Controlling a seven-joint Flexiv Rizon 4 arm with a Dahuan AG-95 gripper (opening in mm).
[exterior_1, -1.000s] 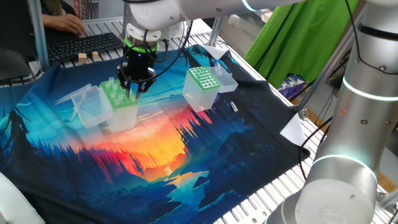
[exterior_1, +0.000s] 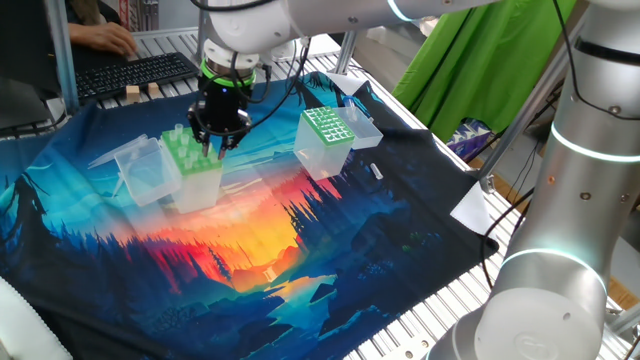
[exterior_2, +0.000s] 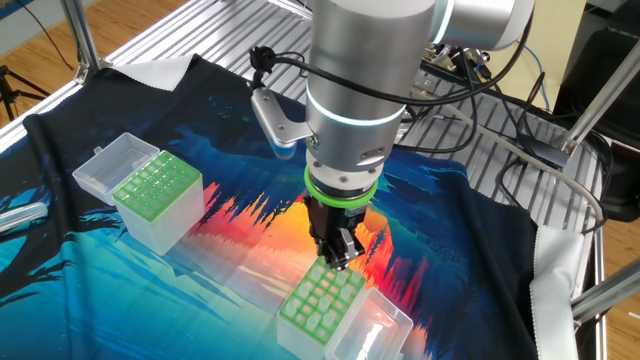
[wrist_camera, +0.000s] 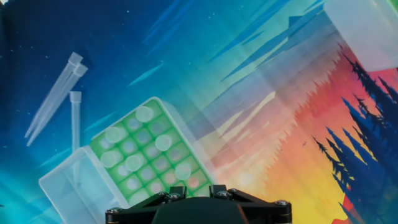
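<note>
My gripper (exterior_1: 214, 153) points down above the near edge of a frosted tip box (exterior_1: 197, 188), whose green rack (exterior_1: 180, 158) has several clear pipette tips standing up from it. In the wrist view the two fingertips (wrist_camera: 178, 191) stand apart at the bottom edge, beside the corner of that green rack (wrist_camera: 148, 149); nothing shows between them. From the second exterior side the gripper (exterior_2: 340, 262) hangs just over the box's rear corner. A second box (exterior_1: 325, 158) with a green grid top stands apart; no tips protrude from it.
Each box has a clear lid hinged open, one (exterior_1: 147, 172) beside the tip-filled rack and one (exterior_1: 362, 128) at the other box. Several loose tips (wrist_camera: 56, 99) lie on the cloth. A small pale piece (exterior_1: 376, 171) lies near the second box. The middle cloth is free.
</note>
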